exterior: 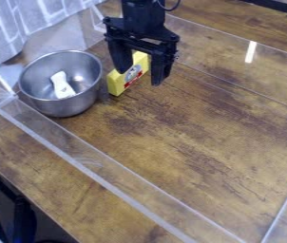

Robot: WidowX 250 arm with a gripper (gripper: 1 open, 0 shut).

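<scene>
My black gripper (139, 63) hangs open over the back middle of the wooden table, its two fingers either side of a yellow box (124, 78) with a red label, which rests on the table behind and below them; whether they touch it I cannot tell. Left of the box sits a steel bowl (48, 97) holding a white object (61, 84).
Wide bare table (197, 161) lies to the right and front. Clear plastic strips run along the left and right. White crumpled material (13, 24) fills the back left, and something blue lies at the far left edge.
</scene>
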